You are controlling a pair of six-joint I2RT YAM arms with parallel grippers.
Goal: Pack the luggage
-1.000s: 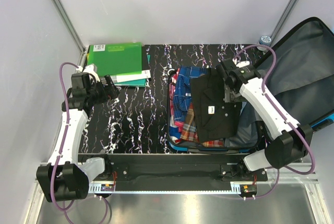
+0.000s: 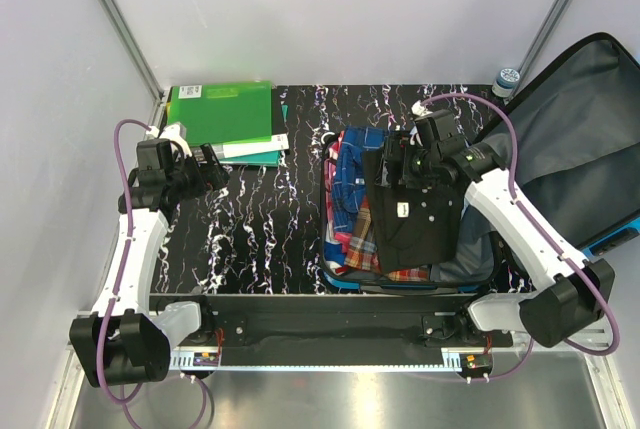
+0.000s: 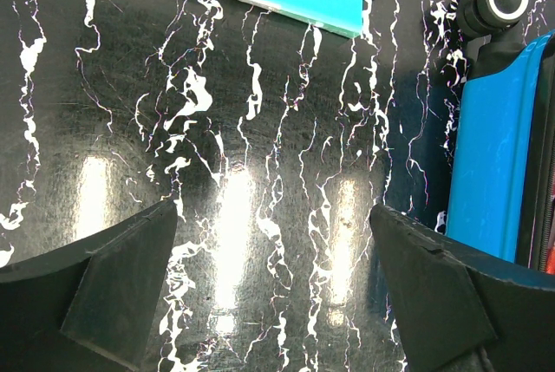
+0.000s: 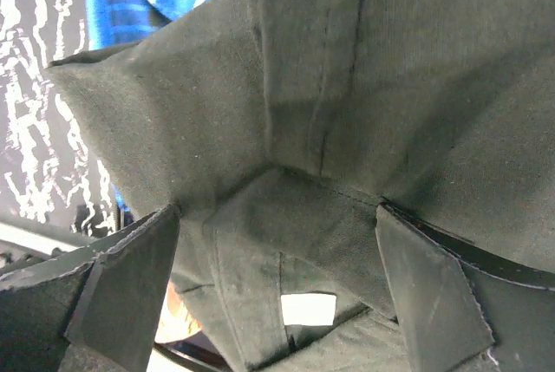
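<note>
An open blue suitcase (image 2: 347,284) lies on the table at right of centre, its dark lid (image 2: 585,114) tipped back to the right. Inside are a blue plaid shirt (image 2: 352,174), an orange plaid cloth (image 2: 361,241) and a dark folded garment (image 2: 415,239) on top. My right gripper is open just over the upper part of that garment; in the right wrist view the dark cloth fills the space between and beyond its fingers, with a white tag (image 4: 308,309) below. At the left, my left gripper hangs open above bare tabletop.
Green and teal folders (image 2: 222,114) are stacked at the back left. A small round jar (image 2: 506,81) stands at the back right near the lid. Black marbled tabletop (image 2: 275,234) between the left arm and the suitcase is clear.
My right gripper went left and a little back, and is now over the garment's upper left part. The left arm has stayed still.
</note>
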